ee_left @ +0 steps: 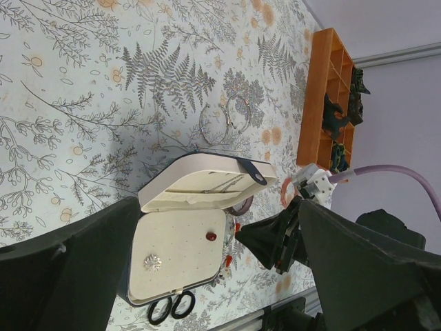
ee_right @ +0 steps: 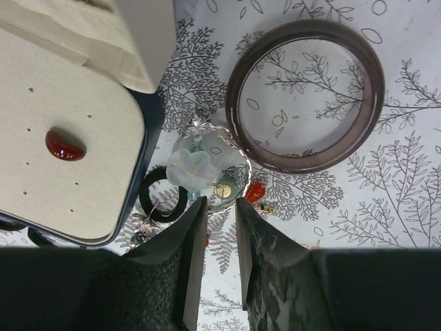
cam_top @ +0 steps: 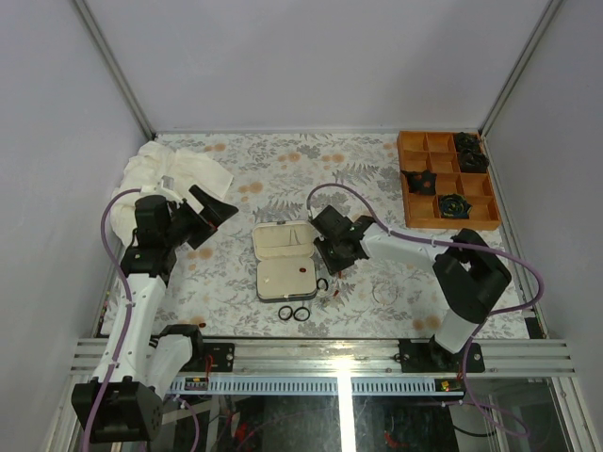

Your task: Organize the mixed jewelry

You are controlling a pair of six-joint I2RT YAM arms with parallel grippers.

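A cream jewelry box (cam_top: pixel 287 280) lies with its lid (cam_top: pixel 284 240) raised at mid-table. On its pad sit a red stud (ee_right: pixel 65 145) and a silver flower piece (ee_left: pixel 152 262). My right gripper is part open, its fingertips close above a small pile by the box: a translucent flower (ee_right: pixel 191 169), a silver bangle (ee_right: pixel 249 172), a red bead (ee_right: pixel 255 192) and a black ring (ee_right: pixel 157 212). I see nothing held between those fingers; contact with the pile cannot be told. A brown bangle (ee_right: pixel 375 86) lies beyond. Away to the left, my left gripper (cam_top: pixel 216 212) stands open and empty.
A wooden compartment tray (cam_top: pixel 415 215) with dark pouches stands at the back right. Two black rings (cam_top: pixel 301 314) lie in front of the box. White cloth (cam_top: pixel 188 169) is bunched at the back left. Thin hoops (ee_left: pixel 238 114) lie behind the lid.
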